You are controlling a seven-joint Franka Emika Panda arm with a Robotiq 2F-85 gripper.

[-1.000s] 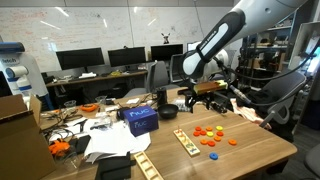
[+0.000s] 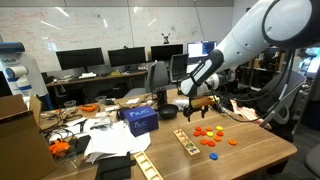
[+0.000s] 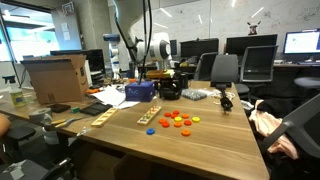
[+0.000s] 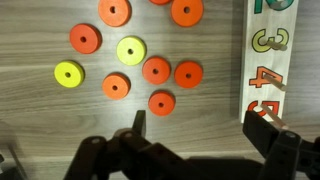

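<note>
In the wrist view several orange-red discs with centre holes lie scattered on the wooden table, one red disc (image 4: pixel 162 103) nearest the fingers. Among them are two yellow discs, one yellow disc (image 4: pixel 69 73) at the left. A wooden number board (image 4: pixel 268 60) with coloured numerals and pegs lies at the right. My gripper is open above the table, its fingers spread wide with nothing between them. From the side, the gripper (image 2: pixel 199 108) hangs behind the disc group. A blue disc (image 2: pixel 213 156) lies nearer the front.
A blue box (image 2: pixel 140 121) stands left of the discs, with white papers (image 2: pixel 108 140) beyond it. Another long wooden board (image 2: pixel 147 165) lies at the front left. A large cardboard box (image 3: pixel 58 80) stands at the far left. Bare tabletop (image 3: pixel 215 150) extends right of the discs.
The arm has reached farther out and lower, bringing the gripper down closer to the table. The discs and boards appear unmoved.
</note>
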